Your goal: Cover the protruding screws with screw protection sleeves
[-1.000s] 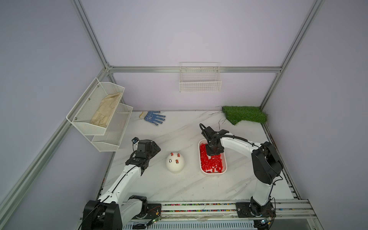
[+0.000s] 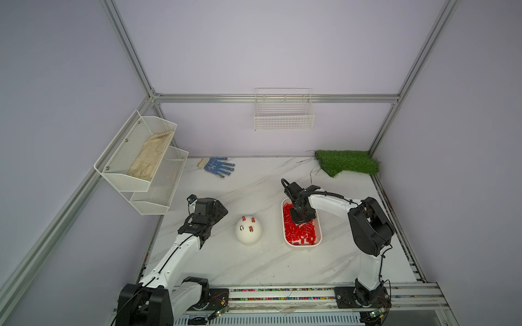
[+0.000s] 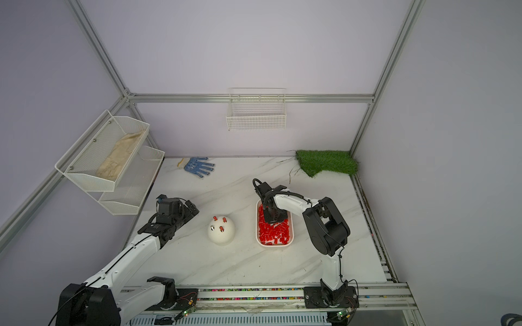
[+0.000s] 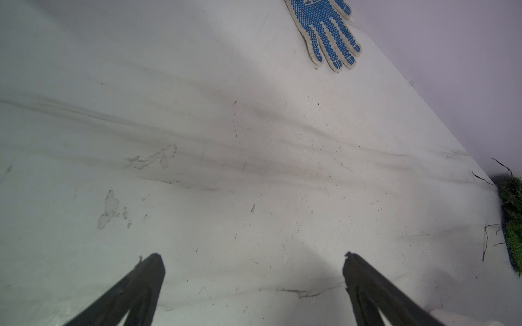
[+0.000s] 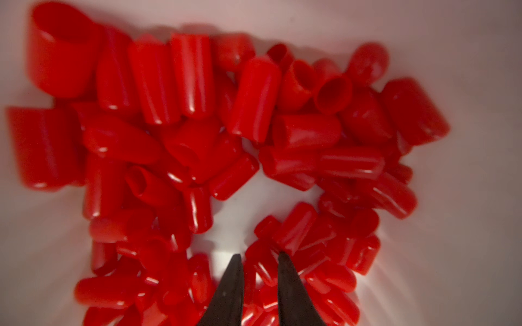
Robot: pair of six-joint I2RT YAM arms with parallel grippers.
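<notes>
A white dome stands on the table between my arms. Red sleeves show at three spots on its top; a fourth spot, a screw, looks like bare metal. Right of it, a white tray holds a pile of red sleeves. My right gripper is down in the tray, fingers part open, a sleeve lying in the gap between the tips. Whether they touch it, I cannot tell. My left gripper stands open and empty over bare table, left of the dome.
A blue-dotted glove lies at the back left and green turf at the back right. White mesh baskets hang on the left wall. The tray's walls surround my right gripper; the table in front of the dome is clear.
My right gripper has sunk slightly lower over the tray, and its arm's elbow has shifted a little left. The left arm, dome and tray have stayed in place.
</notes>
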